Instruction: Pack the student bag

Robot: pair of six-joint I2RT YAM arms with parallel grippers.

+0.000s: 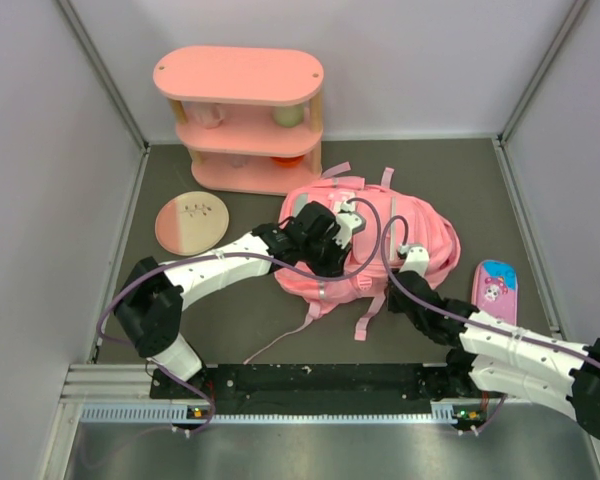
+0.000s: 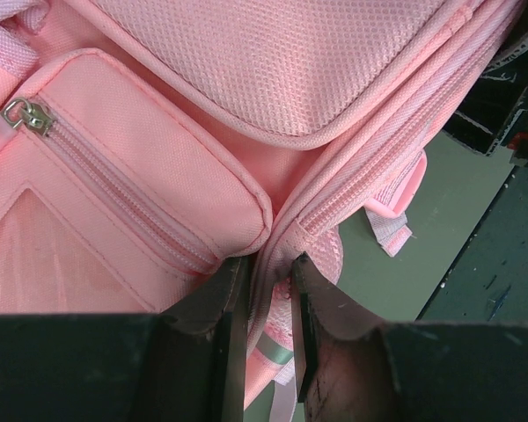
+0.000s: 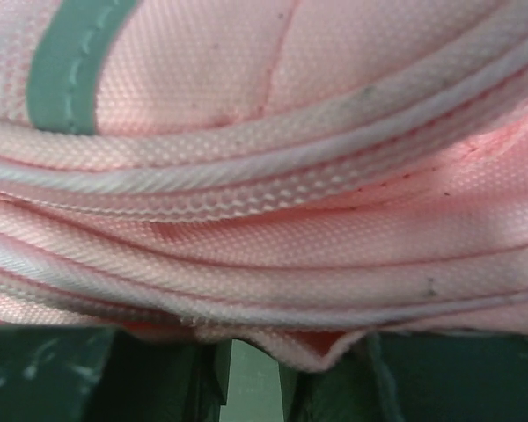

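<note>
A pink backpack (image 1: 430, 230) lies on its side in the middle of the floor. My left gripper is shut on the backpack's zippered edge, with a pocket zipper (image 2: 132, 193) beside it. My right gripper is at the bag's front right edge, part open, with a gap between its fingers and folded pink fabric just above them; whether fabric is held is unclear. A pink pencil case (image 1: 495, 298) with a cartoon face lies to the right of the bag.
A pink three-tier shelf (image 1: 238, 70) holding a few items stands at the back. A round plate (image 1: 192, 223) lies on the left. Bare floor lies left and front of the bag; walls close both sides.
</note>
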